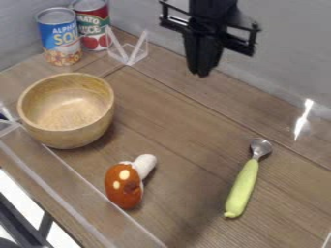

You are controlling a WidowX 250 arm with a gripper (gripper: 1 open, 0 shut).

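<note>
My black gripper (pixel 203 58) hangs high at the top centre of the camera view, above the back of the wooden table, shut with nothing visible between its fingers. Below it to the right lies a green-handled utensil (pixel 242 186) with a silver end. A brown and white toy mushroom (pixel 124 184) lies on its side at the front middle. A tan bowl (pixel 66 131) stands at the left.
An Alphabet soup can (pixel 61 39) and a tomato can (pixel 93 24) stand at the back left corner, by a clear plastic bracket. A grey wall runs along the back. The table's middle (pixel 175 121) is clear.
</note>
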